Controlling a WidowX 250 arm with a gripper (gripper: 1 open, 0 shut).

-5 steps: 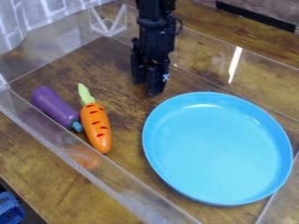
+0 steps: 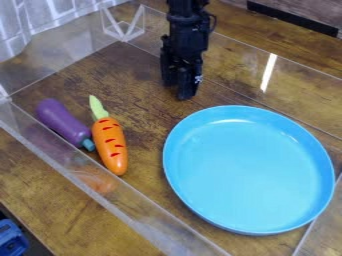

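Observation:
The black robot arm reaches down from the top centre, with its gripper [image 2: 182, 85] low over the wooden tray floor at the back middle; the dark fingers blur together, so their state is unclear. A purple toy eggplant [image 2: 62, 120] lies at the left. An orange toy carrot [image 2: 110, 142] with a green top lies to its right. A large blue plate [image 2: 247, 170] fills the right front.
Clear plastic walls [image 2: 120, 205] border the wooden floor along the front left. Bare wood surrounds the gripper at the back. A small blue object [image 2: 7, 238] sits outside at the bottom left corner.
The gripper has shifted slightly to the right. The eggplant, carrot and plate have not moved.

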